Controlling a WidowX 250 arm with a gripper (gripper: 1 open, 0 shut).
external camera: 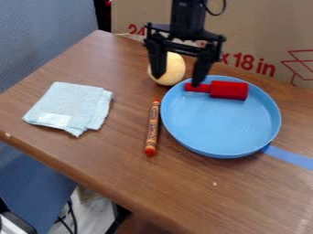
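My black gripper (178, 64) hangs over the back middle of the table, its two fingers spread apart, above and in front of a pale yellow round object (171, 71) that it partly hides. A red object (224, 90) lies on the back part of a blue plate (221, 130), just right of and below the gripper. An orange-red stick (153, 126) lies on the wood left of the plate. A folded light blue cloth (68, 108) rests at the left.
The wooden table (134, 183) is clear at the front and far left back. A cardboard box (263, 41) stands behind. A blue tape strip (291, 157) runs right of the plate. The table's left edge drops to blue fabric and cables.
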